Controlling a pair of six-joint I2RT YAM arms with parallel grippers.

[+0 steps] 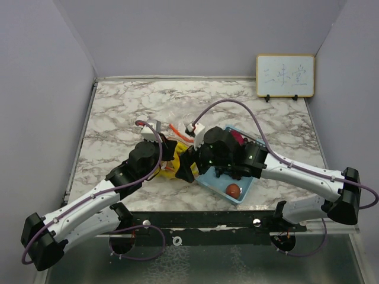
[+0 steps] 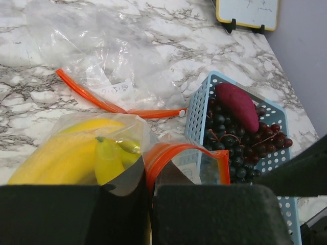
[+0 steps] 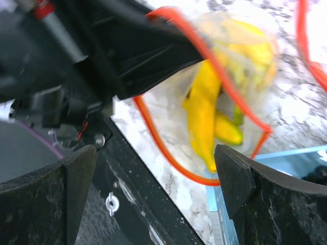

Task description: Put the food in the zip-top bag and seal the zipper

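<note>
The clear bag with yellow bananas point(image 2: 53, 155) inside has its orange zipper point(image 2: 168, 152) parted into a loop. My left gripper is shut on one edge of that zipper. In the right wrist view the mouth gapes, with bananas point(image 3: 202, 109) deep inside and the far zipper strip point(image 3: 176, 163) hanging as a curve. My right gripper stands open near the mouth; its right finger point(image 3: 265, 199) is close to the lower corner of the mouth, and I cannot tell whether they touch. From above, the arms partly cover the bag point(image 1: 167, 173).
A blue basket point(image 1: 214, 183) to the bag's right holds dark grapes point(image 2: 232, 148), a purple-red food point(image 2: 237, 106) and a round reddish-brown food point(image 1: 233, 190). A second clear bag with an orange zipper point(image 2: 92, 97) lies flat behind. Marble table is free at the left and back.
</note>
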